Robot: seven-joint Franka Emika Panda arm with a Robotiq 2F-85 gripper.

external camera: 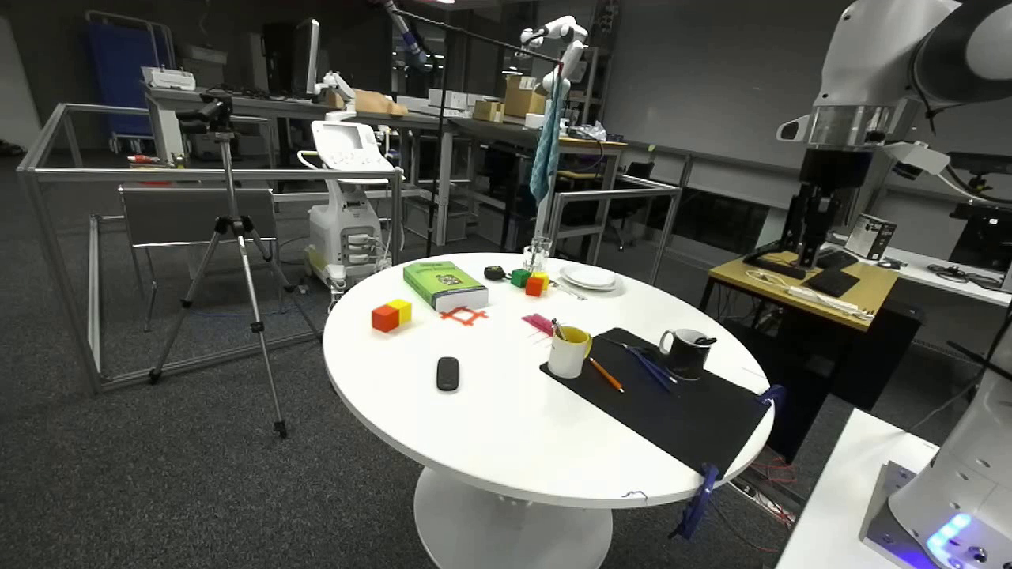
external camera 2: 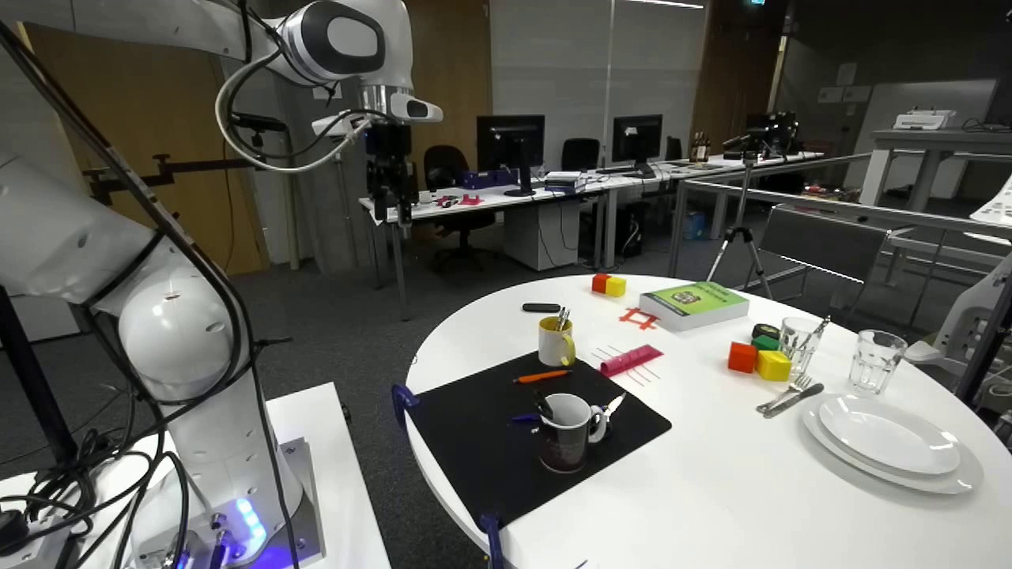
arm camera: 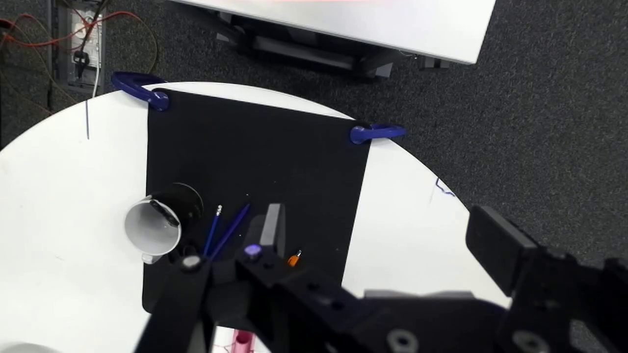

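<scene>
My gripper hangs open high above the table, nothing between its widely parted fingers. In exterior view 2 the gripper (external camera 2: 391,213) is at upper left, well clear of the tabletop. Beneath it lies a black mat (arm camera: 253,153). On the mat stand a black-and-white mug (external camera 2: 566,438) with a dark item inside and a white-and-yellow mug (external camera: 567,356) holding pens. Blue pens (external camera: 651,368) and an orange pencil (external camera: 607,375) lie between them. In the wrist view, my gripper hides much of the mat's near part.
A green book (external camera: 446,285), colored cubes (external camera 2: 742,356), a black case (external camera: 447,374), glasses (external camera 2: 875,361), cutlery (external camera 2: 792,398) and white plates (external camera 2: 892,436) occupy the white table (external camera: 493,427). Blue clamps (arm camera: 377,133) grip the mat at the table edge. The table's front left is largely clear.
</scene>
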